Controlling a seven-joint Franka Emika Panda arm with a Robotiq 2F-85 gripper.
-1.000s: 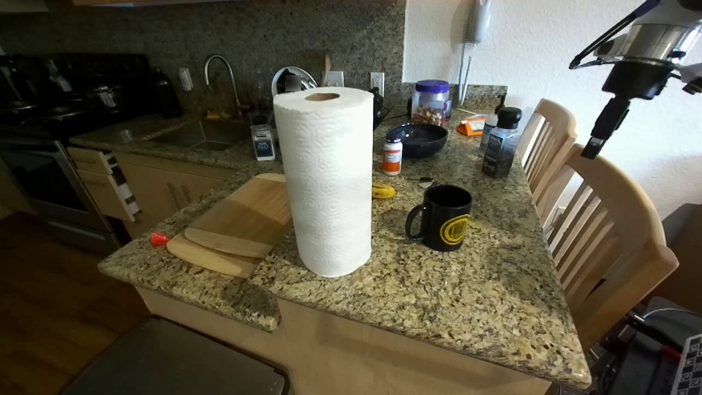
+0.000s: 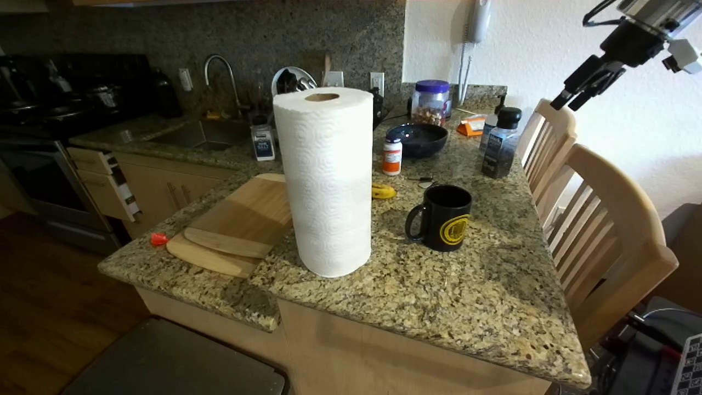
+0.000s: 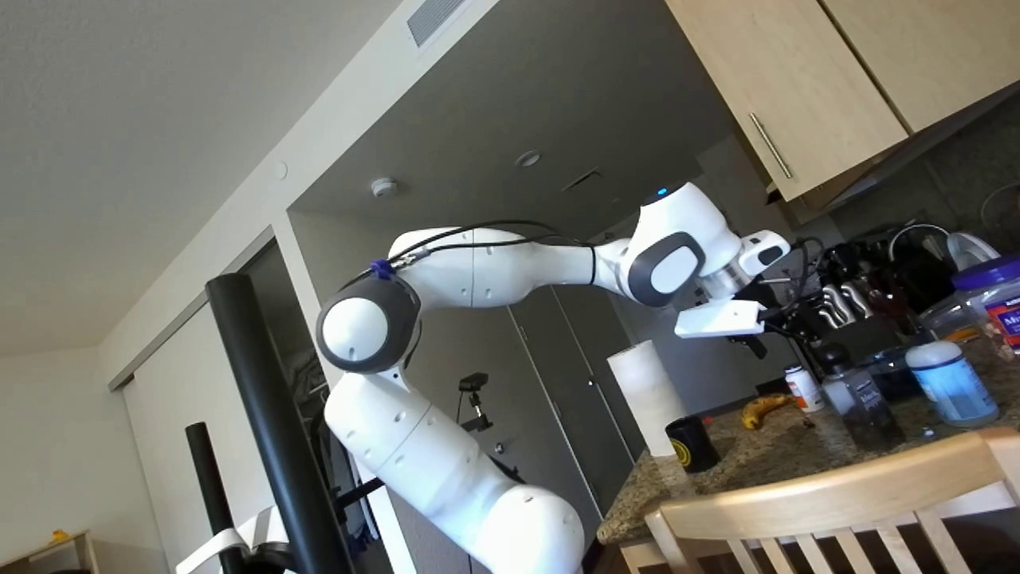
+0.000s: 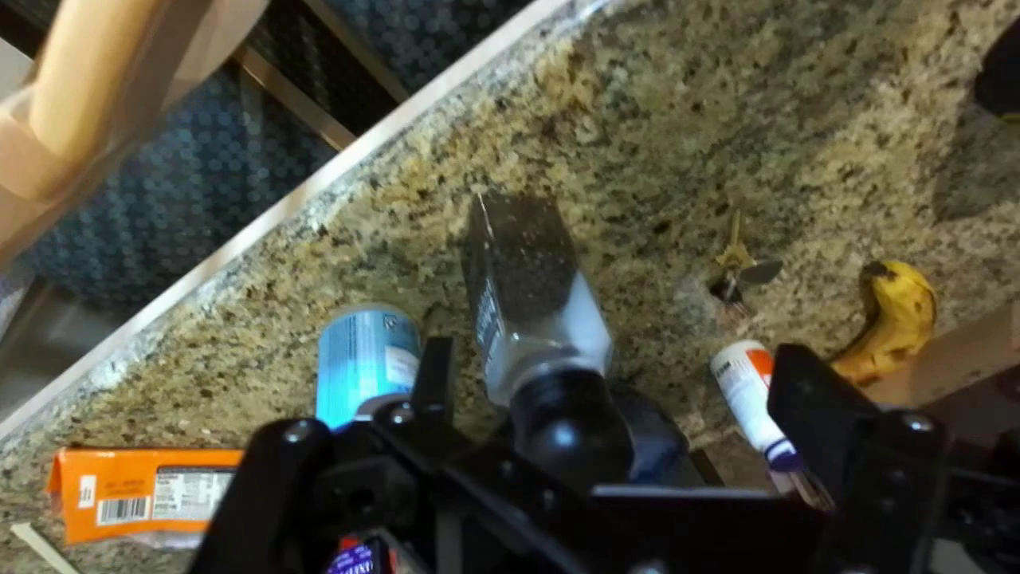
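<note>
My gripper hangs in the air above the chairs, right of the counter, with nothing in its grasp. In the wrist view its two fingers stand wide apart, open. Between them and beyond appears a clear bottle with a black cap, still standing on the counter. A white pill bottle with an orange label shows near the right finger. The black mug with a yellow emblem stands at the counter's front, beside the tall paper towel roll.
A dark bowl, a purple-lidded jar and an orange packet occupy the back. A banana and a blue container lie around the bottle. Wooden chairs line the right edge. The counter's front right is bare.
In exterior view 1, my gripper has swung upward and to the left and tilted, its fingers now pointing toward the counter. The objects on the counter have stayed put.
</note>
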